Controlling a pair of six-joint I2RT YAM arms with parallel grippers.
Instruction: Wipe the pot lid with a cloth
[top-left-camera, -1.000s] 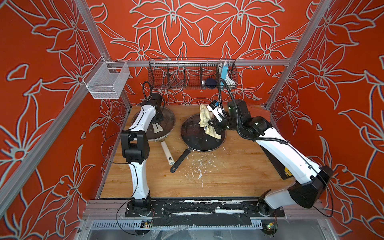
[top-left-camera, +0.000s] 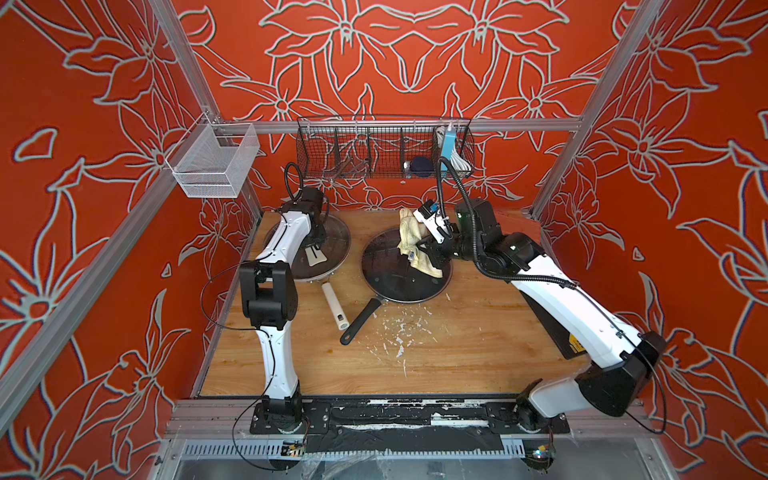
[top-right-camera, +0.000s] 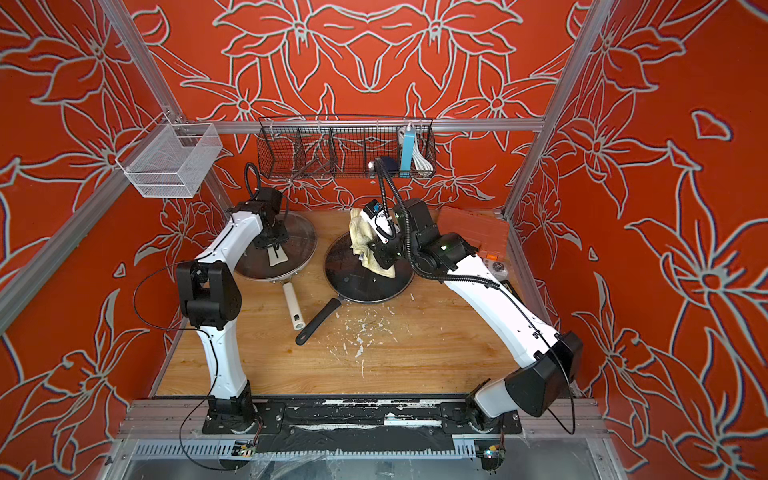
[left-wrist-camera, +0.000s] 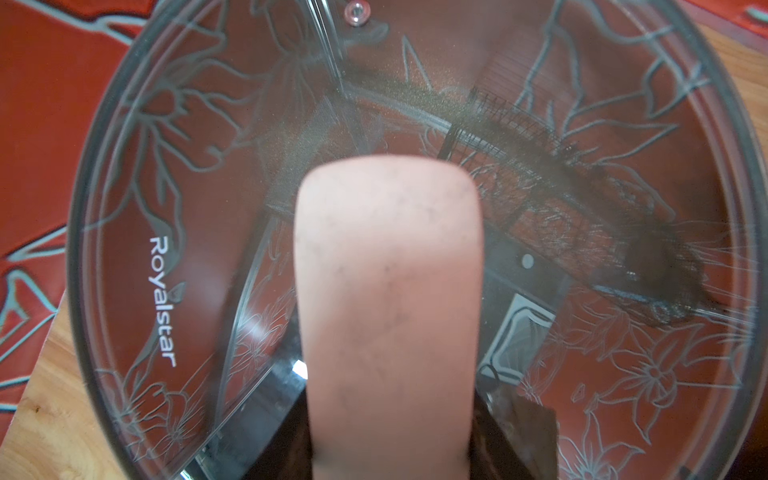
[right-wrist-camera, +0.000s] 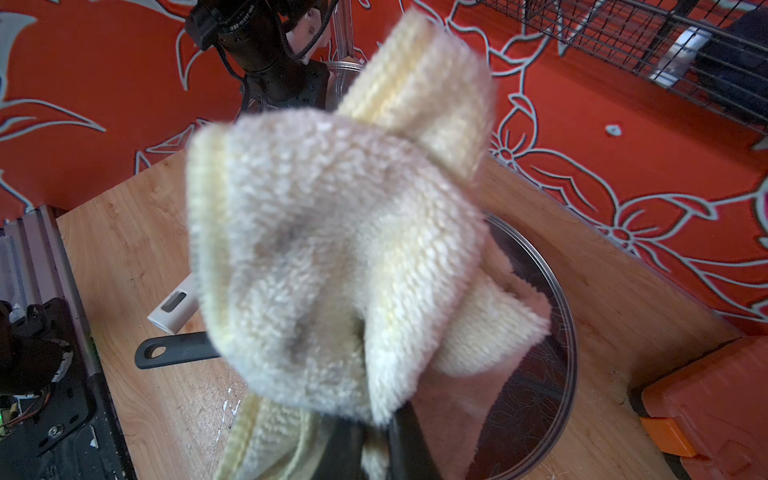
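Note:
On the left, a glass lid (left-wrist-camera: 200, 264) marked "Royalstar" sits over the pan with the white handle (top-left-camera: 334, 305). My left gripper is shut on its pale lid handle (left-wrist-camera: 389, 280), with one dark finger at either side. A fluffy cream cloth (right-wrist-camera: 312, 240) hangs bunched from my right gripper, which is shut on a fold of it. In the top left view the cloth drapes over the rear part of the right pan's glossy dark round top (top-left-camera: 400, 280). How firmly the cloth touches that surface cannot be told.
The right pan's black handle (top-left-camera: 361, 321) points to the front left. White flakes (top-left-camera: 400, 332) are scattered on the wooden table in front of it. A wire rack (top-left-camera: 368, 152) hangs at the back, and a red box (top-right-camera: 473, 230) stands at the rear right.

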